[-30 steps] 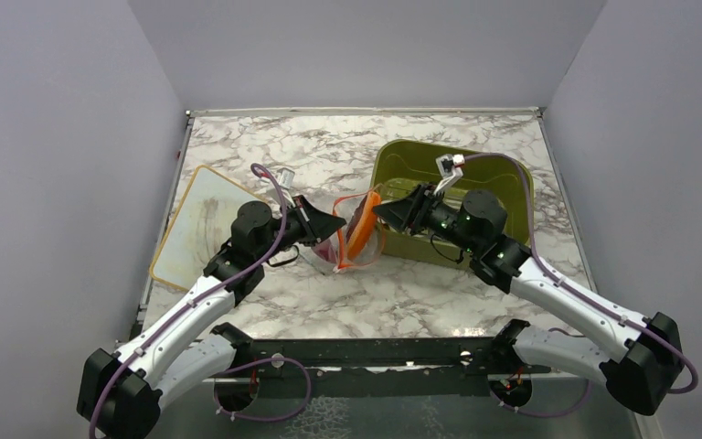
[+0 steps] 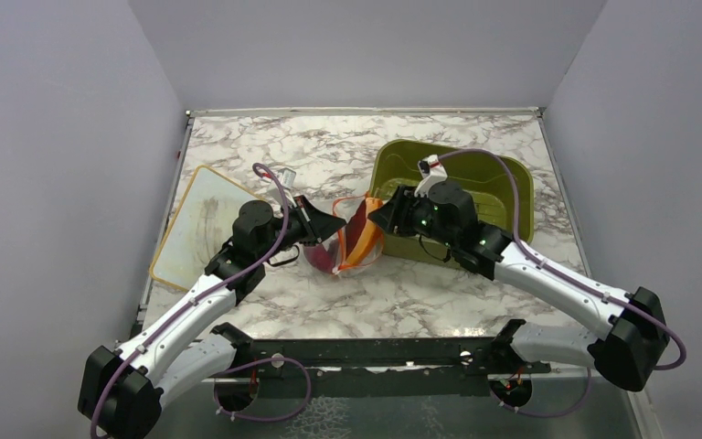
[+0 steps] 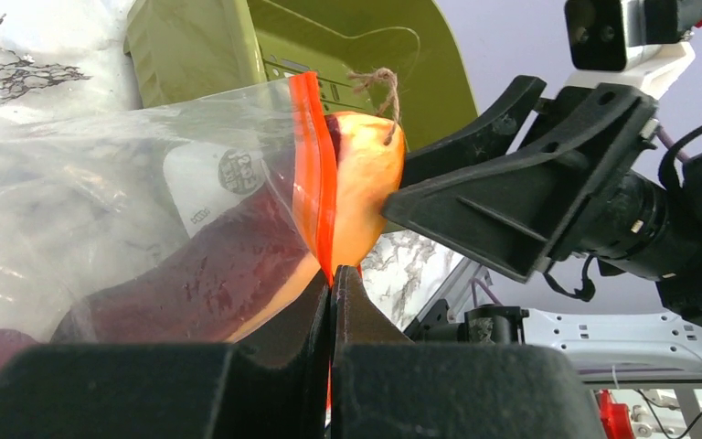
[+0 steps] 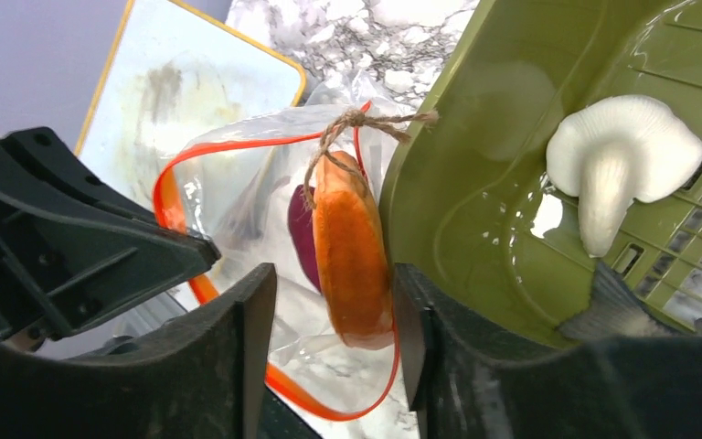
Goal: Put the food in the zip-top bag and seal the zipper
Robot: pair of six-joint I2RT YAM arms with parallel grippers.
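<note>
The clear bag [image 3: 101, 210] with orange zipper [image 3: 315, 165] holds a purple item [image 4: 306, 233] and an orange piece [image 4: 352, 256] tied with twine [image 4: 356, 119]; the orange piece stands at the bag's mouth. My left gripper is shut at the zipper edge, perhaps with the thin film between its fingers. My right gripper is part open, its fingertips either side of the orange piece's lower portion; the top view [image 2: 381, 219] shows it right at that piece.
A green bin [image 2: 503, 183] to the right holds a white mushroom [image 4: 626, 155] and a fish tail [image 4: 603, 306]. A cutting board [image 2: 192, 238] lies at the left on the marble table [image 2: 347, 311].
My right gripper and arm have shifted slightly left, closer over the orange piece at the bag's mouth. The left arm stays nearly still.
</note>
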